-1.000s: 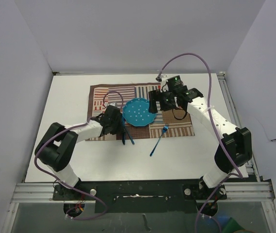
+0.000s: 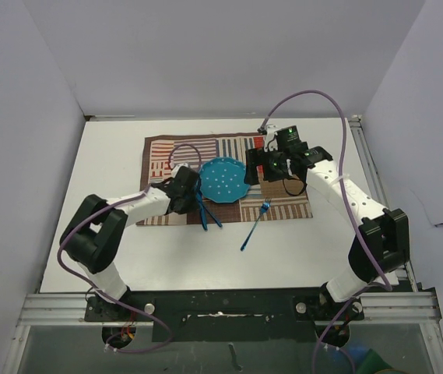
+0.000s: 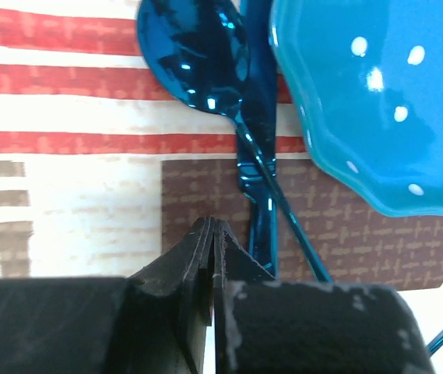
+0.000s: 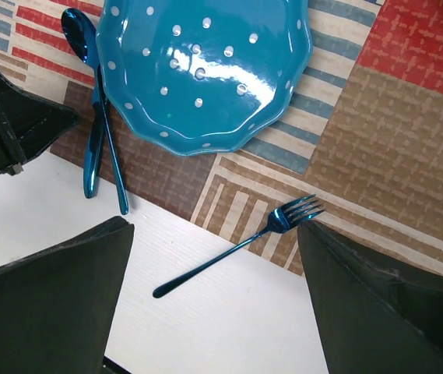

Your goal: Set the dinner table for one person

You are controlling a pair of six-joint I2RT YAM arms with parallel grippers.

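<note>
Left of the plate (image 2: pixel 224 179), a blue spoon (image 3: pixel 194 58) lies across a blue knife (image 3: pixel 260 117), both partly on the placemat. In the left wrist view my left gripper is shut, its fingertips together with nothing between them, just left of the knife handle. The right wrist view also shows that gripper beside the two handles. A blue fork (image 4: pixel 233 251) lies aslant, tines on the placemat and handle on the white table. My right gripper hangs open above, fingers wide apart and empty, with the fork visible below between them.
The striped and brown placemat (image 2: pixel 287 211) covers the table's middle. Bare white table (image 2: pixel 159 261) lies in front of it. The plate's scalloped rim sits close against the spoon and knife. Grey walls enclose the back and sides.
The left gripper has gone from open around the knife handle to shut beside it, with the knife now to its right. That gripper missed the knife, and its fingers closed on nothing. The right arm has shifted only slightly.
</note>
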